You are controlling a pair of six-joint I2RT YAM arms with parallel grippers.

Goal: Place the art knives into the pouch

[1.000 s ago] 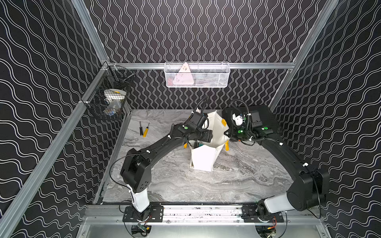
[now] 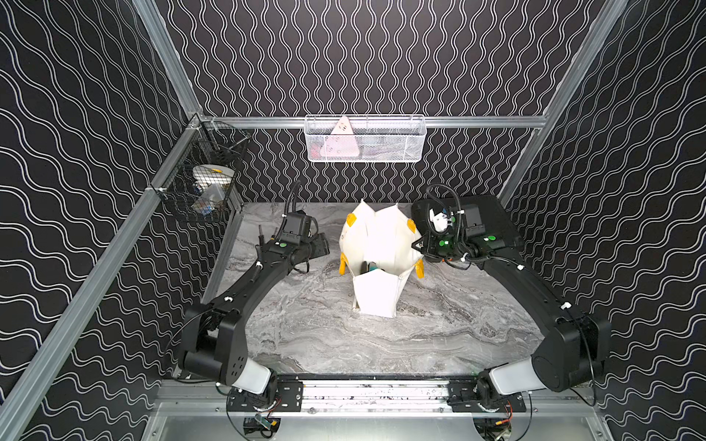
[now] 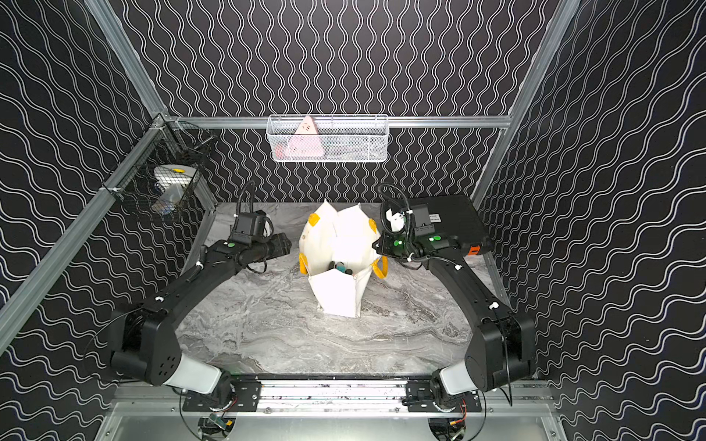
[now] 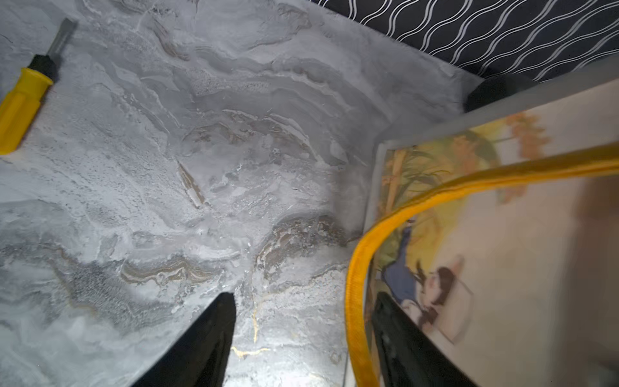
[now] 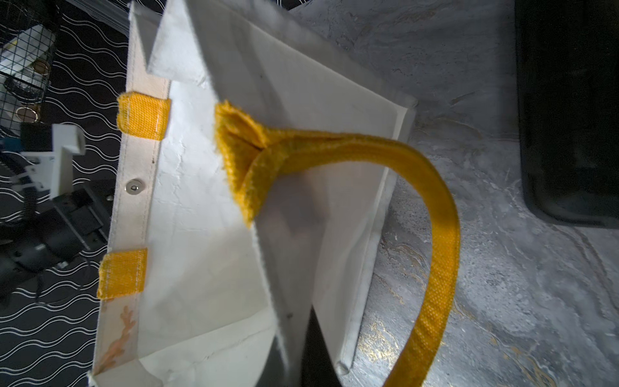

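Note:
The white pouch with yellow straps stands open-mouthed in the middle of the table. A dark and teal item shows in its mouth; whether that is the art knife I cannot tell. Left of the pouch, my left gripper is apart at the fingers and grips nothing; a yellow strap runs close by its right finger. At the pouch's right side my right gripper is shut on the thin rim, one finger on each side of the wall.
A yellow-handled screwdriver lies on the table to the left. At back right sits a black case. Wire baskets hang on the back and left rails. The front of the table is bare.
My left gripper has gone from over the pouch's mouth out to its left. Its arm now covers most of the tools on the left. The right arm stays put.

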